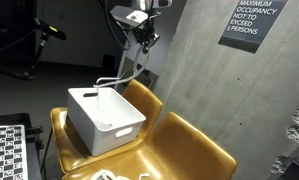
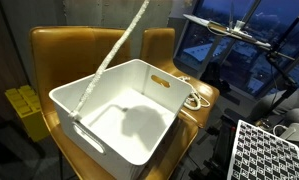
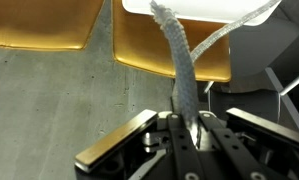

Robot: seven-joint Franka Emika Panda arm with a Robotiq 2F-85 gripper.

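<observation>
My gripper is shut on a whitish-grey rope (image 3: 181, 55), which runs away from the fingers toward the box. In exterior view 1 the gripper (image 1: 144, 44) hangs above the back right side of a white box (image 1: 106, 122). The rope (image 1: 138, 66) slopes down from it and bends left over the box's rim. Exterior view 2 has the rope (image 2: 113, 53) slanting down to the near-left rim of the box (image 2: 137, 112), beside a handle hole. The box's visible floor looks empty; the gripper is outside that view.
The box stands on tan chairs (image 1: 191, 150) set in a row. Another coil of rope (image 2: 196, 97) lies on a seat beyond the box. A black-and-white patterned board (image 2: 257, 153) is close by, and a concrete wall (image 1: 234, 85) rises behind.
</observation>
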